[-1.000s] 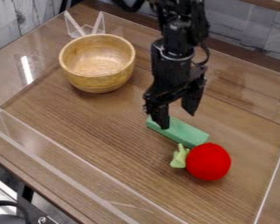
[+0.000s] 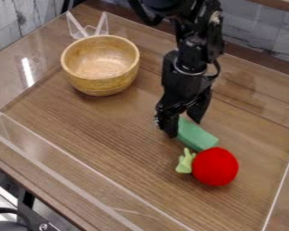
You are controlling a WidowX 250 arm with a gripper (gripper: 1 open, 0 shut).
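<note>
My gripper (image 2: 179, 116) reaches down from the top centre in the camera view, its black fingers open around the upper-left end of a green bar (image 2: 195, 137) lying on the wooden table. A red tomato-like round object (image 2: 216, 168) with a pale green piece at its left sits just below the bar. The fingers hide part of the bar's upper end.
An empty tan bowl (image 2: 101, 60) sits at the upper left. The table (image 2: 75, 153) is clear at the lower left and on the right side.
My gripper has moved slightly down over the bar's upper-left end, covering more of it. The red object and bowl look unmoved, but the bar has shifted slightly.
</note>
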